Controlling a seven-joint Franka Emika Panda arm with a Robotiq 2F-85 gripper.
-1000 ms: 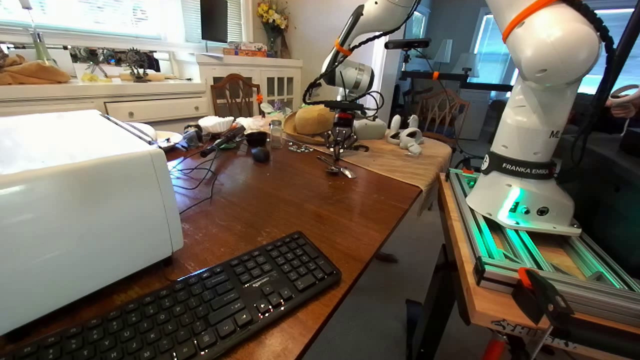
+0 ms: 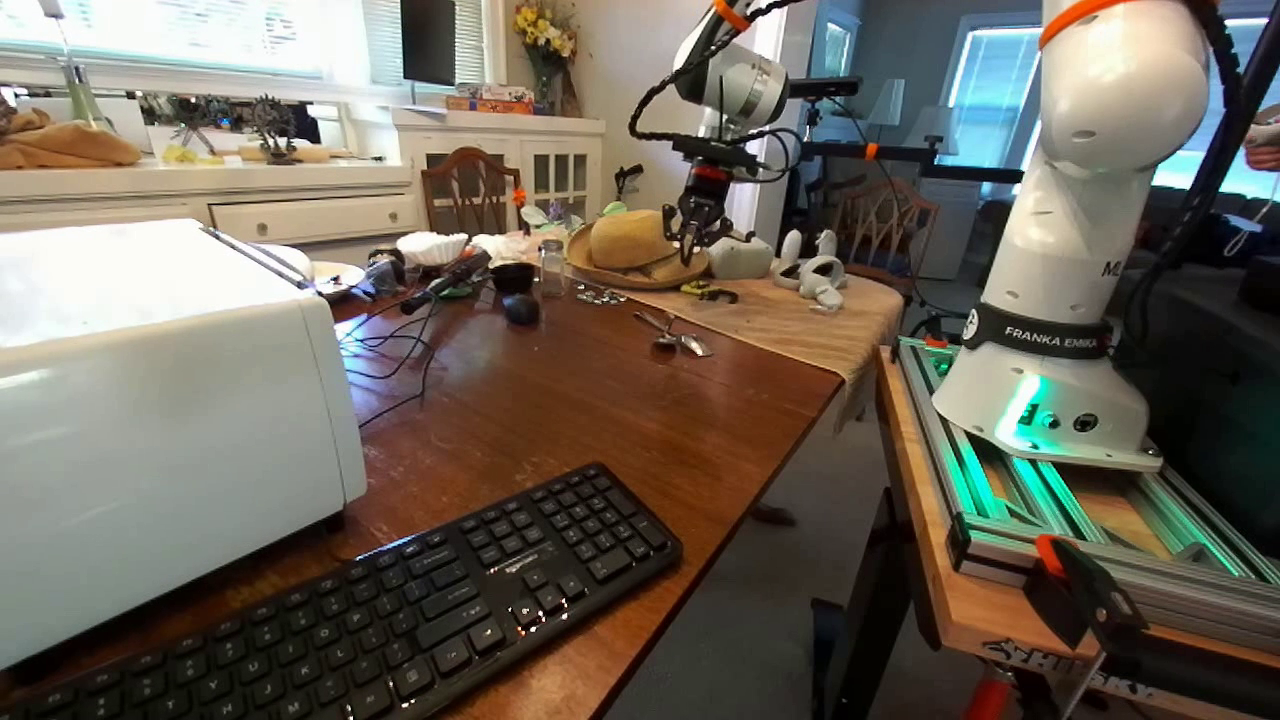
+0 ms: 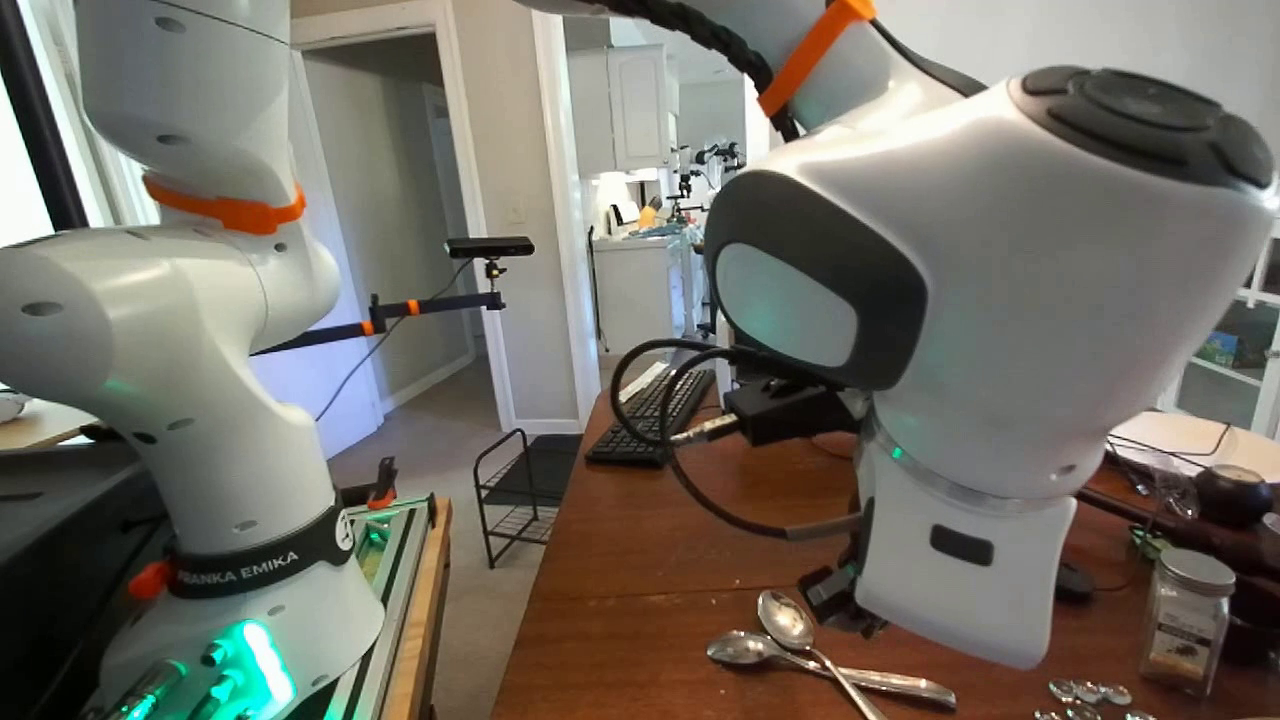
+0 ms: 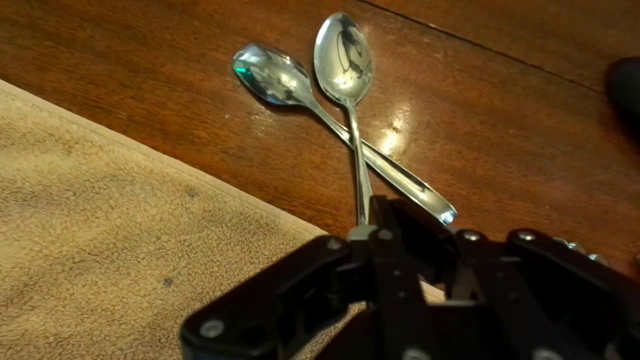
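Note:
Two metal spoons (image 4: 343, 60) lie crossed on the bare wooden table (image 4: 180, 90), beside the edge of a tan cloth (image 4: 120, 228). The far end of one handle runs out of sight behind my gripper in the wrist view. My gripper (image 2: 710, 250) hangs above the cloth, raised clear of the tabletop and past the spoons (image 2: 684, 342) in exterior view 1. It looks shut with nothing between its black fingers. In exterior view 2 the wrist hides most of the gripper.
A straw hat (image 2: 630, 246), a yellow-black tool (image 2: 708, 292) and white controllers (image 2: 813, 270) sit on the cloth. Small shiny pieces (image 2: 600, 294), a glass jar (image 3: 1188, 618) and a mouse (image 2: 519, 310) are nearby. The table's middle is clear toward the keyboard (image 2: 480, 588).
My gripper has risen from just above the spoons and shifted to the right in exterior view 1, tilting as it went. The spoons appear in the same place.

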